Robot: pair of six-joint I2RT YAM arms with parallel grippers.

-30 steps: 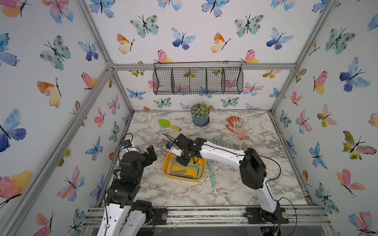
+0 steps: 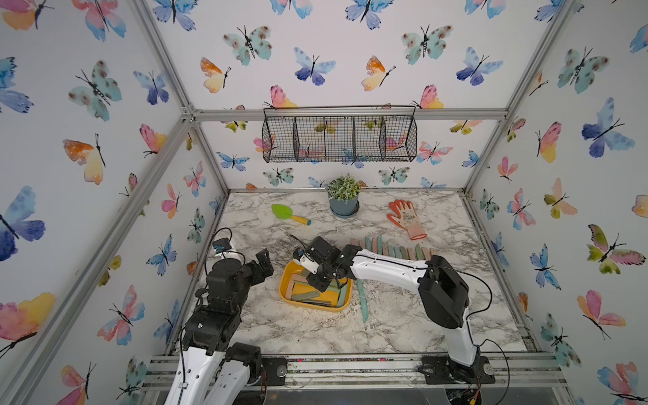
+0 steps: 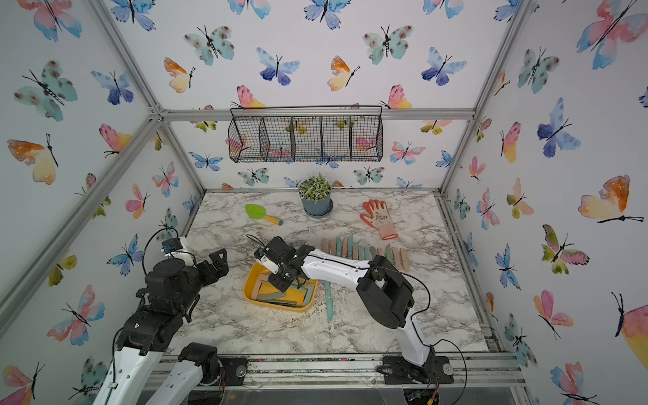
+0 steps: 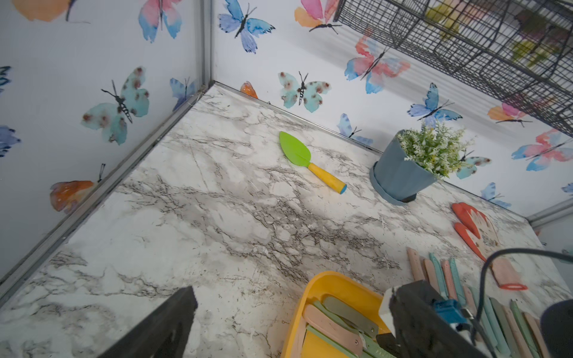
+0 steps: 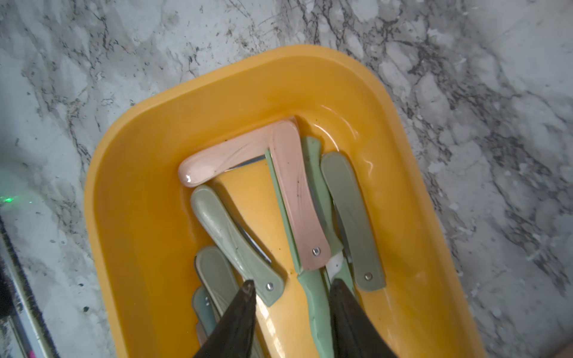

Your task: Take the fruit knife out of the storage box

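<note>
The yellow storage box (image 2: pixel 285 290) (image 3: pixel 249 290) (image 4: pixel 302 310) (image 5: pixel 104 232) holds several folded fruit knives, pink, green and grey-green: a pink one (image 5: pixel 295 197) lying over a light green one, and grey-green ones (image 5: pixel 352 220) along the sides. My right gripper hangs over the box, open, its fingertips pointing among the knives with nothing seen held between them. My left gripper (image 2: pixel 260 263) (image 3: pixel 216 260) is raised left of the box, its dark fingers apart at the lower edge of the left wrist view, with nothing between them.
A row of knives (image 2: pixel 398 249) lies behind my right arm, a turquoise one (image 2: pixel 363 301) right of the box. A trowel (image 2: pixel 290 212), a potted plant (image 2: pixel 343 195) and a glove (image 2: pixel 408 219) lie farther back, under a wire basket (image 2: pixel 339 138). The left tabletop is clear.
My right arm has shifted slightly right over the box since a second ago. The left arm has moved slightly.
</note>
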